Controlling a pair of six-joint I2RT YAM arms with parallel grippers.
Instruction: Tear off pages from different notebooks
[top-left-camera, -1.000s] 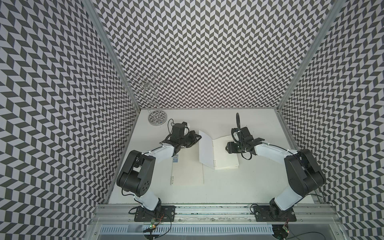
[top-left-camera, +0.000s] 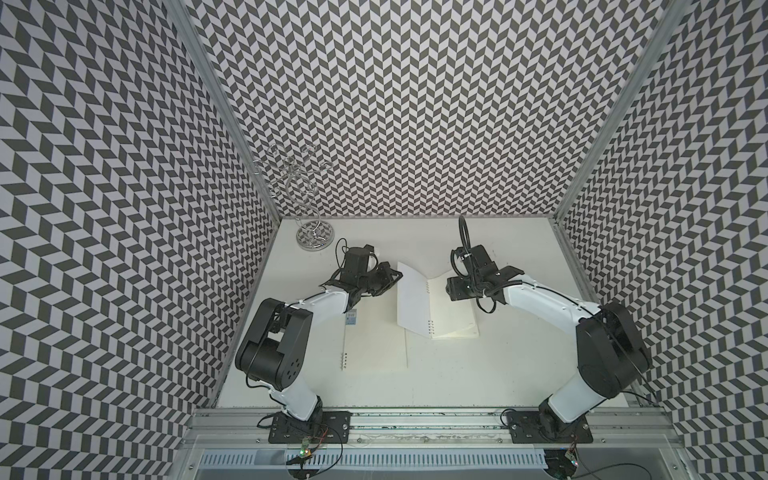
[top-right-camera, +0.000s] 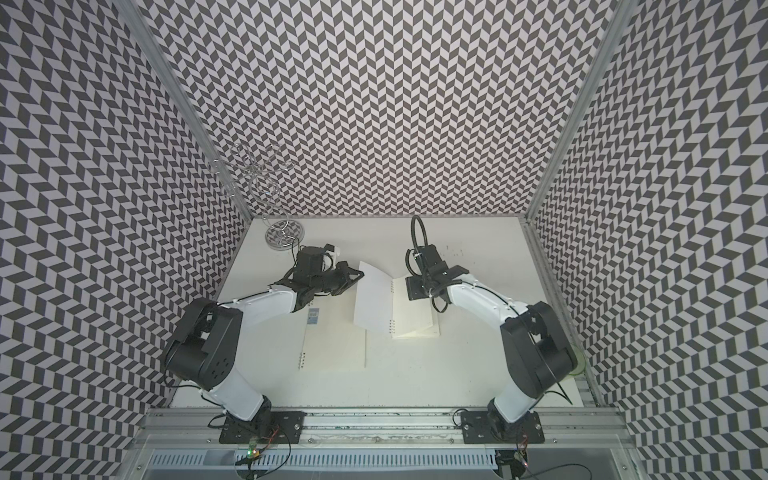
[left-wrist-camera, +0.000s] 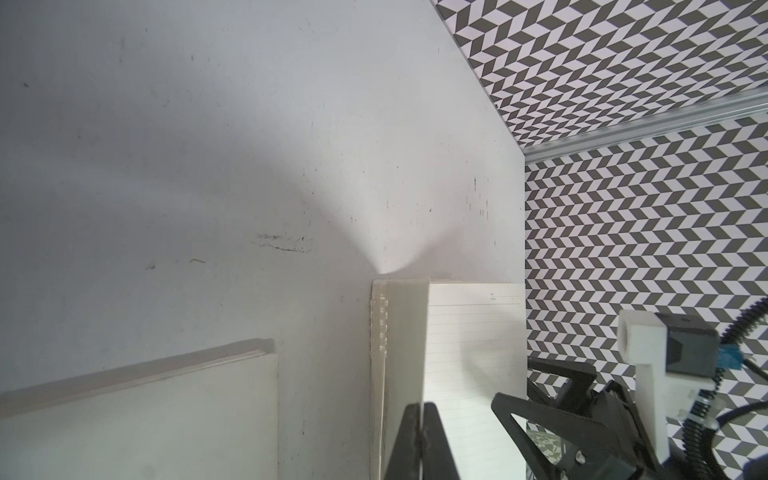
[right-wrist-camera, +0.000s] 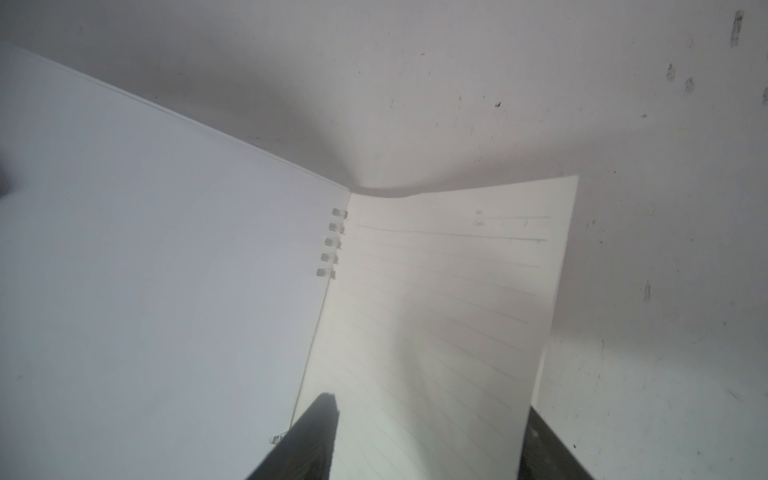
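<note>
A spiral notebook lies open, its lined pages (right-wrist-camera: 448, 320) facing up and its white cover (top-left-camera: 412, 302) lifted toward the left. At that cover's outer edge is my left gripper, shut with the thin edge between its fingertips. Over the pages my right gripper stands part open, one finger above the paper and the other by the page's outer edge. The top page bows up slightly along that edge. To the left, a second notebook (top-left-camera: 374, 348) rests closed and flat, its upper part under the left arm.
A shiny metal, branched stand (top-left-camera: 314, 233) on a round mirrored base occupies the back left corner. The white table (top-left-camera: 528, 352) is bare in front of the open notebook, and a see-through green object stands at the table's right edge, partly behind the right arm.
My right gripper has moved a little left and toward the back, farther over the open pages. The notebook has shifted slightly. My left gripper has stayed at the cover.
</note>
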